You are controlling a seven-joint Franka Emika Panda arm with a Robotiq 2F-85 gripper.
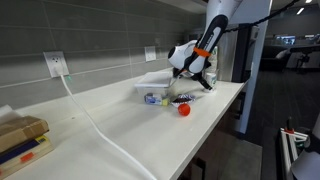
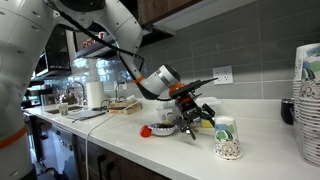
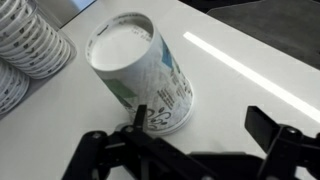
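A white printed paper cup [image 3: 150, 80] stands on the white counter in the wrist view. My gripper is open, with a wide bare gap between its fingers. The left finger [image 3: 140, 116] overlaps the cup's lower part in this view; whether they touch I cannot tell. In exterior view 2 the cup [image 2: 227, 140] is upside down at the near right of the counter, with the gripper to its left. Exterior view 1 has the arm reaching down at the counter's far end, its gripper small and partly confused with the cup.
Stacked cups [image 2: 308, 105] rise at the right edge. Left of the arm are a red round object [image 1: 184, 111], a dark patterned bowl [image 1: 181, 99] and a white bin [image 1: 153, 81]. A white cable [image 1: 95, 122] crosses the counter, whose middle is mostly clear.
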